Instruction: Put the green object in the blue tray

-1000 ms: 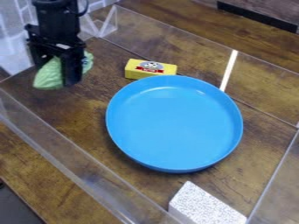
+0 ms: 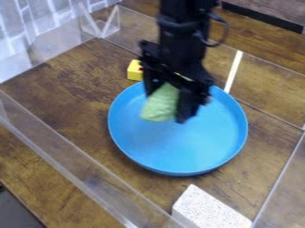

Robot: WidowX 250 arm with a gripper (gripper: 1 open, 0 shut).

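The green object (image 2: 160,104) is held by my dark gripper (image 2: 169,100), whose fingers are shut around it. Below them lies the round blue tray (image 2: 197,151); both appear over its upper left part. How high above the tray the object hangs is hard to tell from this one view. Parts of the object are hidden behind the fingers. Apart from the area under the arm, the tray looks empty.
Behind the arm, a yellow box (image 2: 134,70) peeks out beyond the tray's upper left rim. A white speckled block (image 2: 211,208) sits in front of the tray. Clear walls border the wooden table (image 2: 60,107), bare on the left.
My gripper has carried the green object rightward and toward the camera, from the bare wood at the left to over the blue tray. The arm now covers most of the yellow box.
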